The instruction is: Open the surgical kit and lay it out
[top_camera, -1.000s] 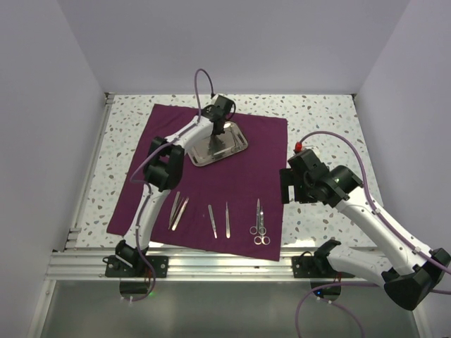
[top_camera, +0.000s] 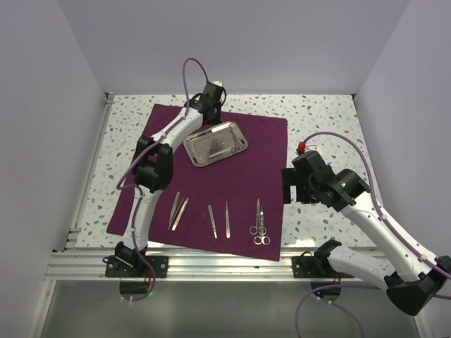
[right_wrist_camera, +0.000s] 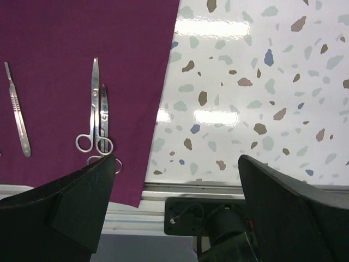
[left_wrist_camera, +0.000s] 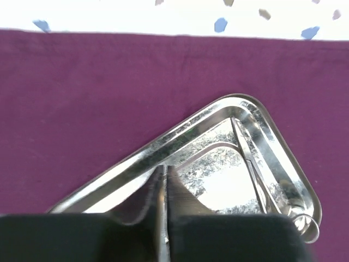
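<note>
The steel tray [top_camera: 199, 158] lies on the purple cloth near the back. My left gripper is over it, fingertips close together. A scissor-like instrument [left_wrist_camera: 245, 153] lies at the tray's right end in the left wrist view. On the cloth's front part are two pairs of scissors [right_wrist_camera: 94, 120], scalpel-like tools [right_wrist_camera: 19, 117] and several slim instruments [top_camera: 176, 211]. My right gripper stands open with nothing between its fingers, at the cloth's right edge.
Speckled table surface [top_camera: 324, 116] is bare around the cloth [top_camera: 232, 183]. Metal rails run along the front edge, walls stand at back and sides. The middle of the cloth is clear.
The fingers of my left gripper closed without catching the scissor-like instrument, which is still in the steel tray. My left arm has moved back and leftward, uncovering more of the tray in the top view. The right arm has shifted slightly rightward.
</note>
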